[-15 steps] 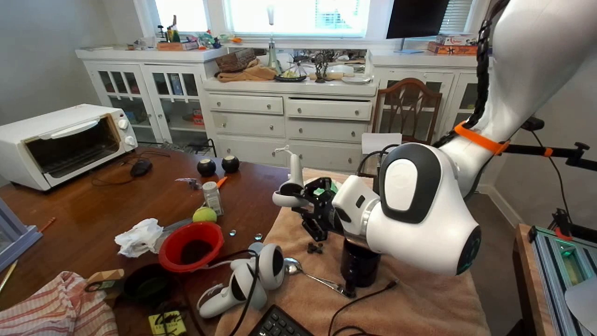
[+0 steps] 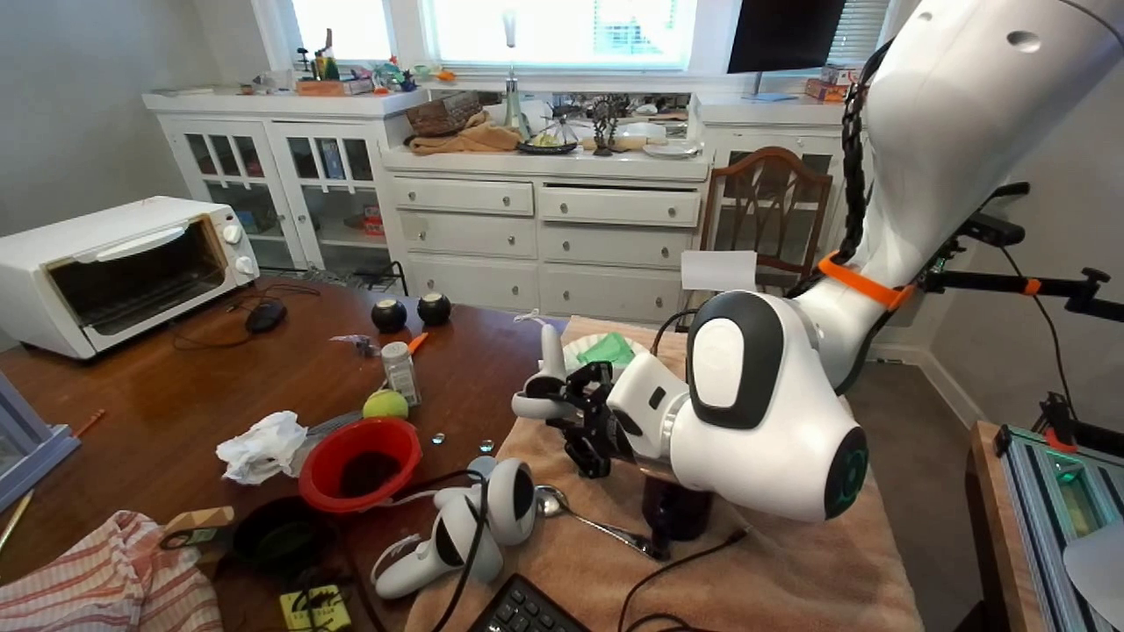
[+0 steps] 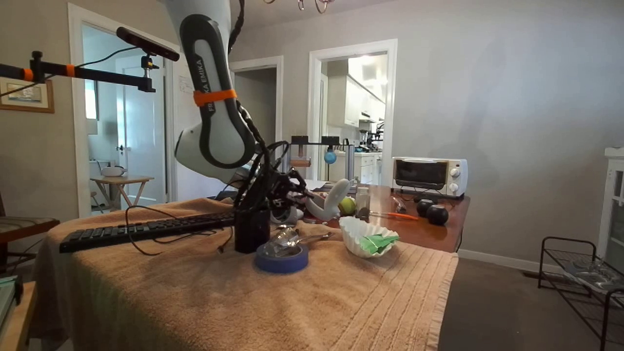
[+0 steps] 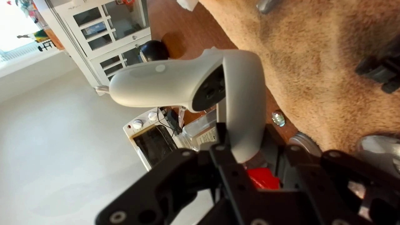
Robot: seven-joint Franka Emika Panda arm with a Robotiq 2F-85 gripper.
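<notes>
A white VR controller (image 4: 245,93) fills the middle of the wrist view, its ring end caught between the black fingers of my gripper. From the side, the gripper (image 2: 577,416) is shut on that controller (image 2: 548,384), which is held up off the towel with its handle pointing upward. In the other exterior view the controller (image 3: 332,202) shows to the right of the gripper, its handle tilted up. A second white controller (image 2: 453,542) lies with a white-and-black one of like shape at the left edge of the towel.
A red bowl (image 2: 360,463), a tennis ball (image 2: 385,404) and a clear shaker (image 2: 400,373) stand on the brown table. On the towel (image 3: 374,298) are a dark mug (image 3: 251,230), blue tape (image 3: 282,260), a spoon (image 2: 601,523), a keyboard (image 3: 146,230) and a paper filter (image 3: 354,239) with green inside.
The arm has shifted left and slightly lower, the controller still in the gripper. Its handle has dropped a little. More of the filter with its green content shows behind the gripper.
</notes>
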